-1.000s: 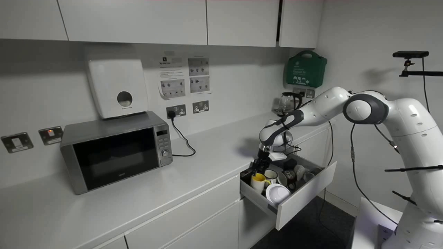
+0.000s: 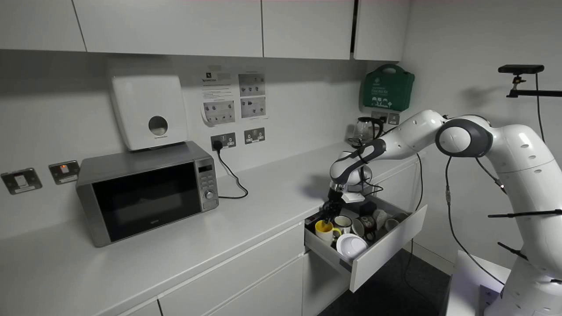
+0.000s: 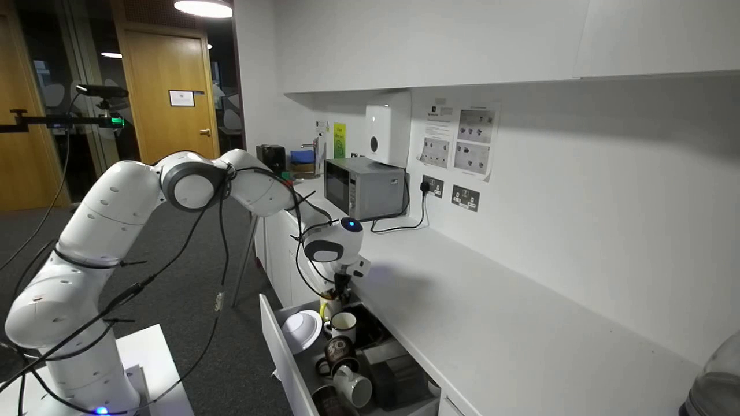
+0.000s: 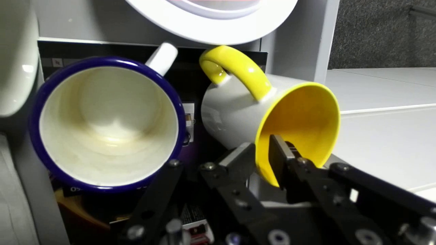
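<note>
A white mug (image 4: 229,116) with a yellow inside and yellow handle leans tilted near the end of the open drawer (image 2: 390,250); exterior view 1 shows it below my gripper (image 2: 326,217). In the wrist view the gripper straddles the mug's yellow rim, one finger (image 4: 282,157) inside the mouth and the other outside. Its fingers stand part open, with a gap showing around the rim. Beside it is a white mug with a blue rim (image 4: 111,126), standing upright. From exterior view 2, the yellow mug is mostly hidden behind the hand.
A white bowl (image 2: 351,246) lies near the drawer's front, and several other mugs fill the rest, among them a dark mug (image 3: 341,352). The worktop (image 2: 253,224) is clear between drawer and microwave (image 2: 150,189). The drawer walls are close around the hand.
The yellow mug has shifted slightly left in exterior view 1 and its tilt looks a little different. My hand has moved only slightly; the bowl and other mugs look nearly unchanged.
</note>
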